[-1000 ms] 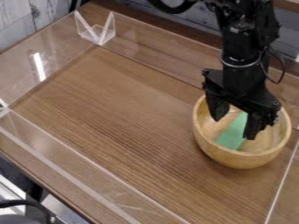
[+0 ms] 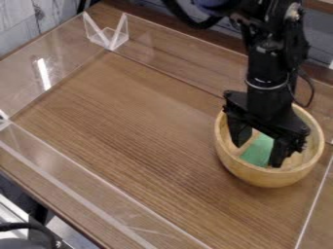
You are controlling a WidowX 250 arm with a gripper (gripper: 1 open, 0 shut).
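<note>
My black gripper [image 2: 266, 132] reaches down into a cream-coloured bowl [image 2: 267, 177] at the right of the camera view, with its fingers open. A green object [image 2: 259, 150] lies in the bowl beneath the gripper, partly hidden by it. Whether the fingers touch the object cannot be told.
The wooden table [image 2: 111, 136] is largely clear to the left and front of the bowl. A clear acrylic V-shaped piece [image 2: 105, 32] stands at the back left. Dark cables run along the lower left edge.
The gripper has shifted slightly left and lower over the bowl, now covering more of the green object's right side.
</note>
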